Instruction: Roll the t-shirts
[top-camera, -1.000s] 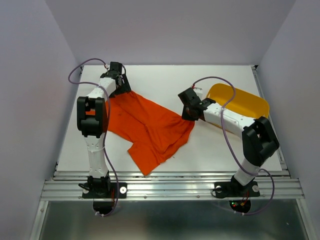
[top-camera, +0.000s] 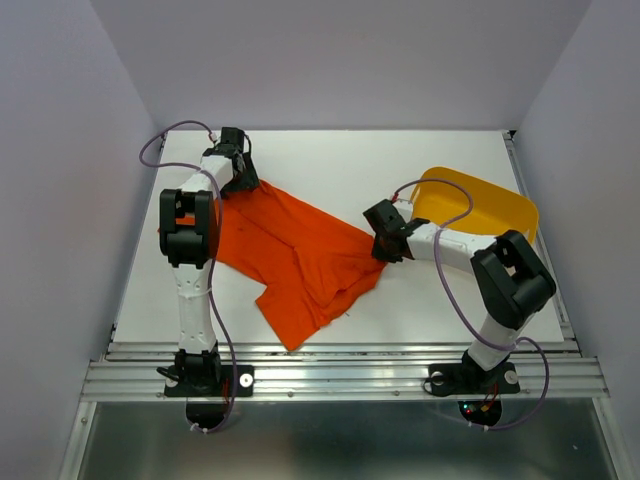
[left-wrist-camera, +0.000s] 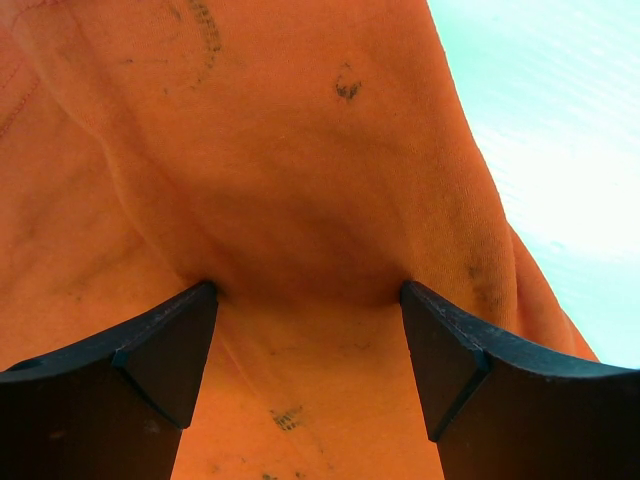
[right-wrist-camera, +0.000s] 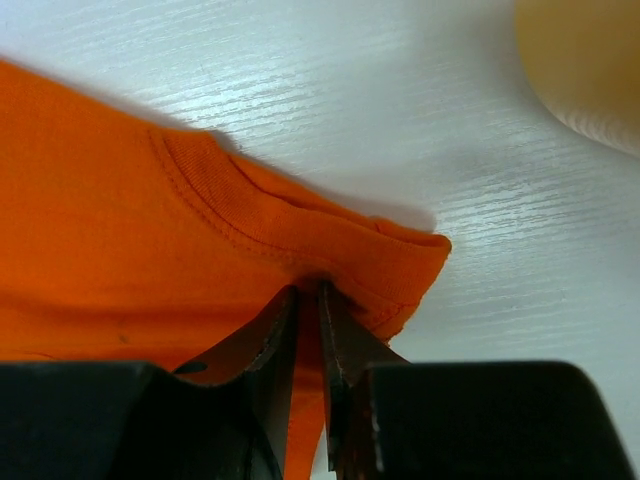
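An orange-red t-shirt (top-camera: 260, 240) lies slantwise across the white table, creased toward its right end. At its upper left end, my left gripper (top-camera: 243, 185) is low over the cloth. In the left wrist view its fingers (left-wrist-camera: 165, 335) stand wide apart, with the shirt (left-wrist-camera: 300, 180) flat below them. My right gripper (top-camera: 388, 252) is at the shirt's right corner. In the right wrist view its fingertips (right-wrist-camera: 283, 310) are close together at the collar edge of the shirt (right-wrist-camera: 220, 215), a narrow gap between them; whether cloth is pinched there is unclear.
A yellow bin (top-camera: 480, 205) stands at the back right, just beyond the right forearm. Bare white table (top-camera: 330, 165) lies behind the shirt, and more is free in front on the right.
The right gripper has come slightly right and down at the shirt's right corner. The left arm has barely moved.
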